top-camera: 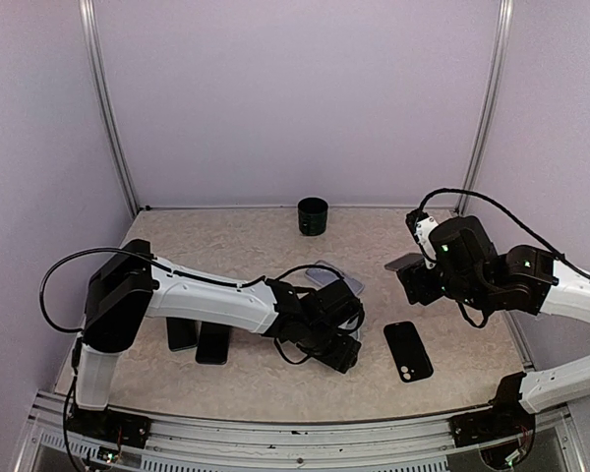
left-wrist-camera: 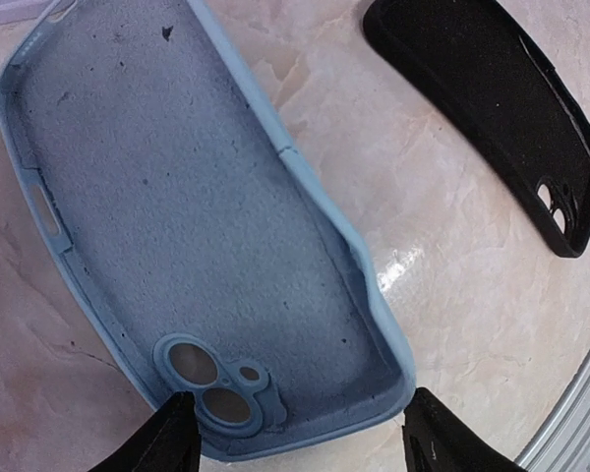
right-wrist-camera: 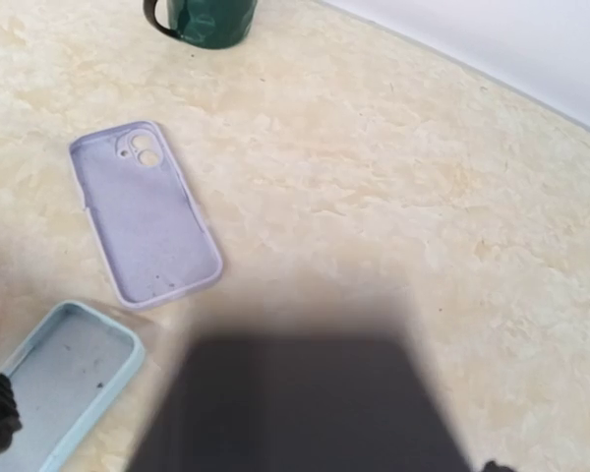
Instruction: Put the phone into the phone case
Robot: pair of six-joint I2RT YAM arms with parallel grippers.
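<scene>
The phone point(right-wrist-camera: 300, 408) is a blurred dark slab close to the camera in the right wrist view. In the top view it shows as a thin greyish strip point(top-camera: 403, 262), loose in the air by my right gripper point(top-camera: 416, 277). A light-blue empty case point(left-wrist-camera: 206, 197) fills much of the left wrist view, its open side facing up. My left gripper has one finger on either side of the case's camera end. The right finger point(left-wrist-camera: 441, 433) is right by a corner; whether both press on it cannot be seen.
A lavender case point(right-wrist-camera: 147, 216) lies just behind the blue one. Off to its right is a black case point(top-camera: 408, 351). Two dark phones point(top-camera: 213, 342) point(top-camera: 182, 332) lie under the left arm. A green mug point(top-camera: 313, 216) stands at the back. The right rear table is bare.
</scene>
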